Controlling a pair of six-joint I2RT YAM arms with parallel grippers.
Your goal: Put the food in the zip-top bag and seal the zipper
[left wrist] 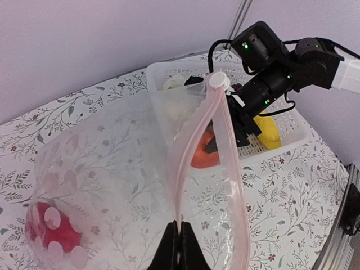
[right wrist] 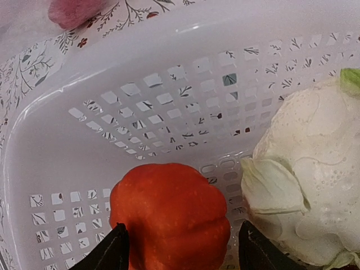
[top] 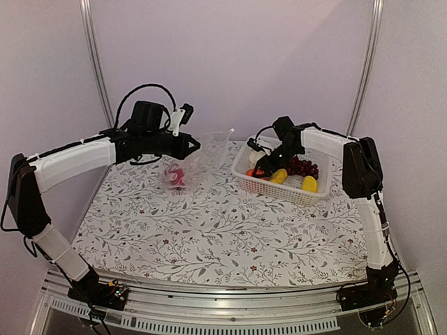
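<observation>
The clear zip top bag [left wrist: 112, 163] hangs with its mouth spread, its pale pink edge pinched in my left gripper, which is shut. A pink-red item [left wrist: 53, 226] lies low inside the bag. In the white basket [top: 279, 194], my right gripper is part open with its fingers [right wrist: 109, 250] on either side of a red-orange tomato-like food [right wrist: 171, 214]. Whether both fingers touch it I cannot tell. A white cauliflower-like vegetable [right wrist: 315, 174] sits beside it.
The basket also holds dark red grapes [top: 302, 168] and yellow foods, one at the front right [top: 309, 183]. Patterned table [top: 209, 237] lies clear in front of bag and basket.
</observation>
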